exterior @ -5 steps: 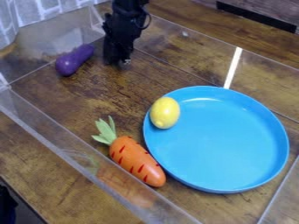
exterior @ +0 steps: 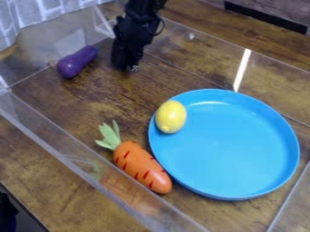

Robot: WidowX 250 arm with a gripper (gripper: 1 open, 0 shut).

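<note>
My gripper (exterior: 126,56) is at the top of the view, low over the wooden surface just right of a purple eggplant (exterior: 76,62); it is dark and small, and no object shows between its fingers, which look shut. A yellow lemon-like toy (exterior: 171,117) rests on the left part of a blue plate (exterior: 233,154). An orange toy carrot (exterior: 141,166) with green leaves lies at the lower left, beside the plate.
Clear plastic walls (exterior: 72,152) border the wooden surface (exterior: 85,100). The middle left of the surface, between eggplant and carrot, is bare, as is the area behind the plate.
</note>
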